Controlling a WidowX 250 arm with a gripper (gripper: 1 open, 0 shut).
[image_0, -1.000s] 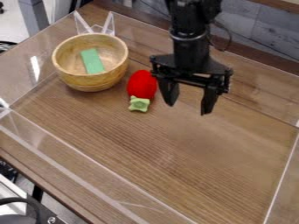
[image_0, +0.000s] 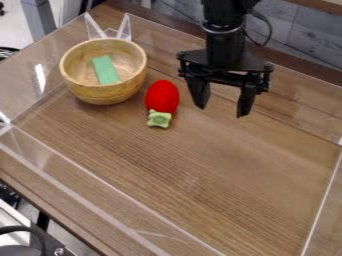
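My black gripper (image_0: 223, 100) hangs over the table at the upper middle, its two fingers spread open with nothing between them. Left of it lies a red oval object (image_0: 162, 95), with a small pale green block (image_0: 159, 119) just below it. A wooden bowl (image_0: 88, 89) at the upper left holds a green rectangular block (image_0: 106, 70).
The wooden table (image_0: 171, 185) is clear across its front and right. A grey plank backdrop (image_0: 301, 35) runs along the back edge. A dark cable shows at the lower left, off the table's edge.
My gripper has moved back, away from the camera, rising in the view. The bowl, red object and blocks have not moved.
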